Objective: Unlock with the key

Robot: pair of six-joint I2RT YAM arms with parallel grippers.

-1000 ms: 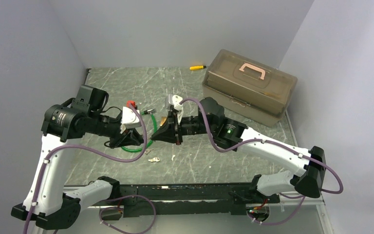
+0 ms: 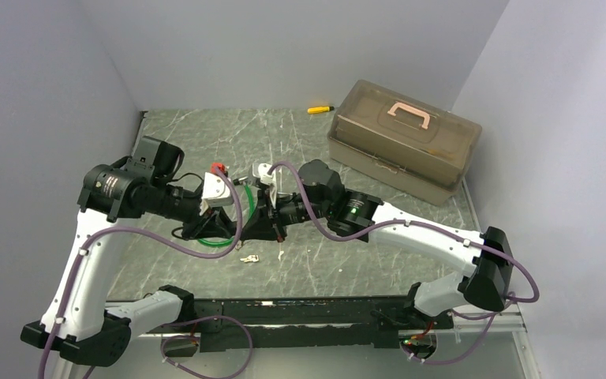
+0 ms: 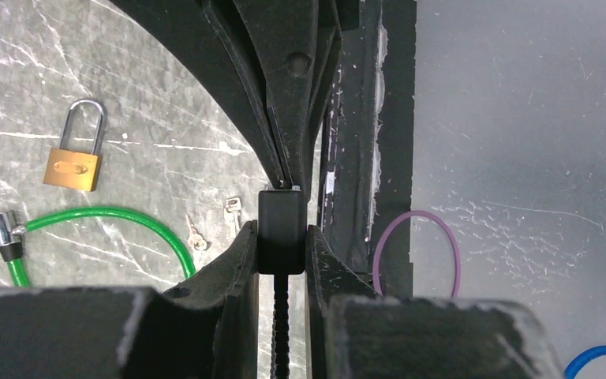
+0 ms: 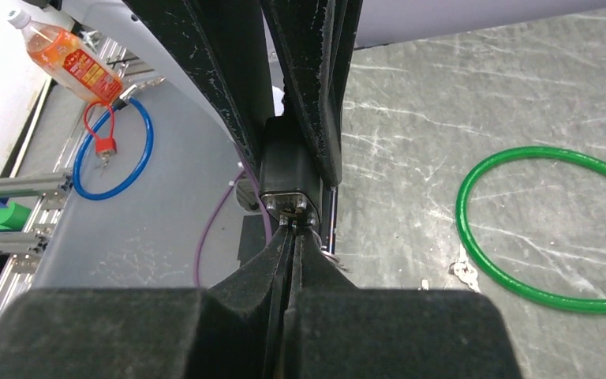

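Note:
In the left wrist view, a small black lock body (image 3: 281, 232) sits between the two fingers of my left gripper, shut on its sides. A black cable (image 3: 280, 328) hangs below it. My right gripper is shut, its tips right up against the screwed end face of the lock body (image 4: 290, 162). A thin metal ring (image 4: 331, 257) peeks out beside those tips; the key's blade and its seating are hidden. From above, the left gripper (image 2: 233, 230) and right gripper (image 2: 245, 234) meet over the table, hiding the lock.
Loose keys (image 2: 250, 259) lie on the marbled table below. A green cable lock (image 3: 138, 219) and a brass padlock (image 3: 73, 166) rest nearby. At the back right stands a brown toolbox (image 2: 398, 146), with a yellow-handled tool (image 2: 320, 110) beside it. The front right of the table is clear.
My right arm has shifted left, bringing its gripper up to the left one and tilting slightly. The left arm has drifted a little to the right.

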